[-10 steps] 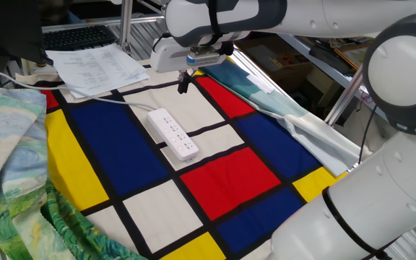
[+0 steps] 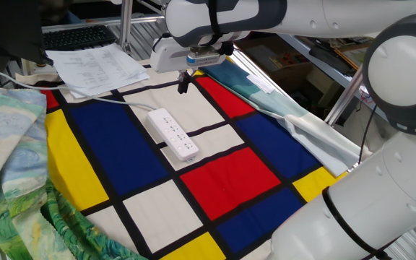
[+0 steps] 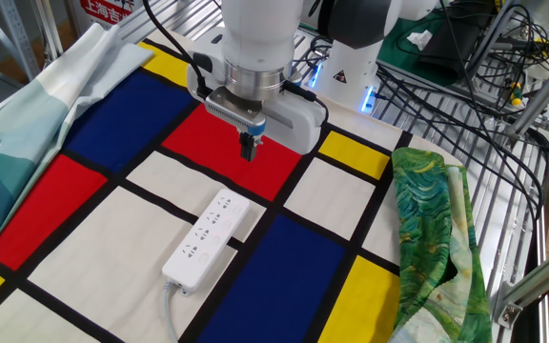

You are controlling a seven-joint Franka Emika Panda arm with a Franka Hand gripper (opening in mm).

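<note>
A white power strip point(image 2: 172, 134) lies flat on the patterned cloth, its row of sockets facing up in exterior view 2 point(image 3: 205, 240). Its white cable runs off across the cloth from one end. My gripper point(image 2: 184, 84) hangs above the cloth, clear of the strip, and points down. In exterior view 2 the dark fingertips of the gripper point(image 3: 248, 149) stand close together, with nothing visible between them. The gripper looks shut and touches nothing.
Papers point(image 2: 97, 69) lie at the back left in exterior view 1. A green painted cloth point(image 3: 435, 243) and a pale teal cloth point(image 3: 41, 119) drape over opposite edges. The colour-block cloth point(image 2: 230, 184) is otherwise bare around the strip.
</note>
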